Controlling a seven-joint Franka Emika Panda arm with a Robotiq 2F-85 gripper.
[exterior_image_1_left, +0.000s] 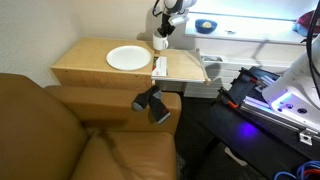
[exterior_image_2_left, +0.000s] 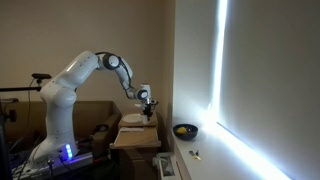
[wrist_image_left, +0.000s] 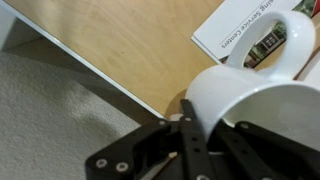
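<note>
A white mug (wrist_image_left: 262, 108) with a looped handle fills the right of the wrist view. My gripper is shut on its wall, with dark fingers on either side. In exterior view 1 the mug (exterior_image_1_left: 160, 43) shows small below my gripper (exterior_image_1_left: 163, 34), at the far side of the wooden tabletop (exterior_image_1_left: 92, 58). Whether its base touches the wood cannot be told. A white plate (exterior_image_1_left: 130, 57) lies flat to the mug's left.
A printed leaflet (exterior_image_1_left: 160, 67) lies on the tabletop, nearer the camera than the mug. Dark objects (exterior_image_1_left: 151, 104) rest on the brown sofa's edge. A dark bowl (exterior_image_2_left: 185, 131) stands on a white ledge. Bare wood lies right of the leaflet.
</note>
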